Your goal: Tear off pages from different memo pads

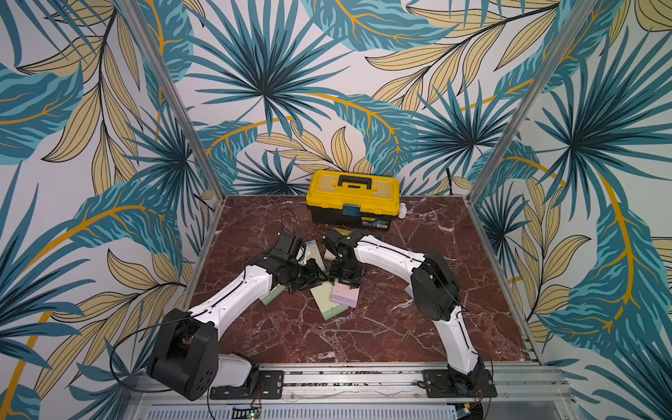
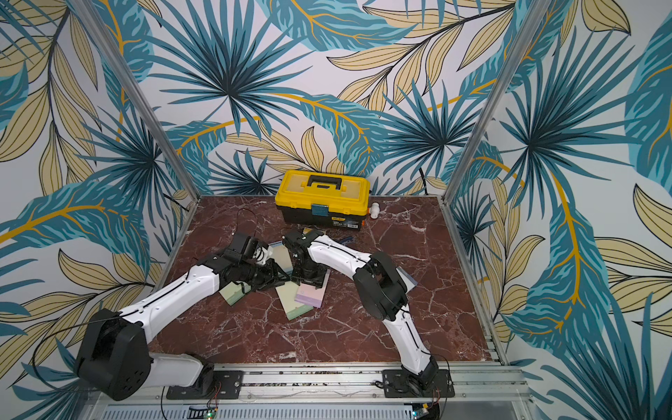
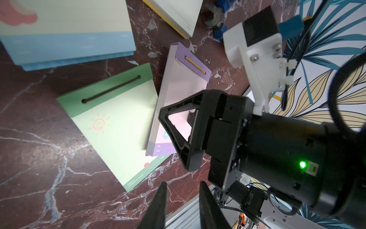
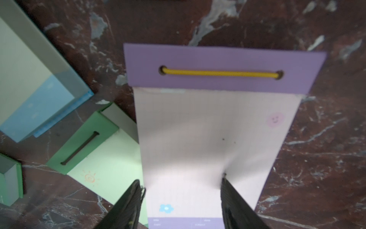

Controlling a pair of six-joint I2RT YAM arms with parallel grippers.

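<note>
A purple-bound memo pad [image 4: 213,129] with a yellow cord lies on the table, overlapping a green-bound pad [image 3: 110,126] with a brown cord. A blue-edged pad [image 3: 76,45] lies behind them. My left gripper hangs low beside the green pad, its fingertips part open with nothing visible between them. My right gripper hovers over the lower half of the purple pad, fingers open and empty.
A yellow-lidded toolbox [image 1: 353,196] stands at the back, with a white bottle [image 2: 374,210] to its right. A yellow-edged pad [image 3: 175,11] lies behind. The front of the table is clear.
</note>
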